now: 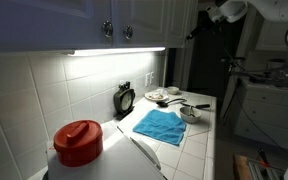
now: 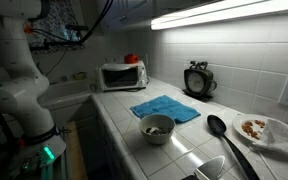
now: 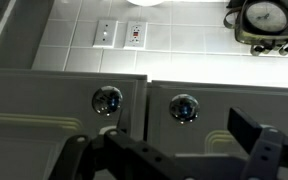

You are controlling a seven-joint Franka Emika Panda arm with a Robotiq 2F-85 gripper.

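My gripper (image 1: 192, 34) is high up beside the upper cabinets (image 1: 144, 20), well above the counter. In the wrist view the gripper is open, with nothing seen between its dark fingers. Two cabinet doors with round knobs (image 3: 107, 100) lie beyond it in that upside-down view. On the counter are a blue towel (image 2: 170, 108), a grey bowl (image 2: 157, 129) with something small inside, and a black clock (image 2: 199, 78). A red pot (image 1: 78, 143) stands on a white appliance (image 2: 123, 77).
A plate with food (image 2: 253, 128), a black ladle (image 2: 218, 126) and a crumpled white bag (image 2: 282, 139) lie near the wall. Outlets (image 3: 106, 33) are on the tile. Bare counter (image 2: 117, 104) shows left of the towel.
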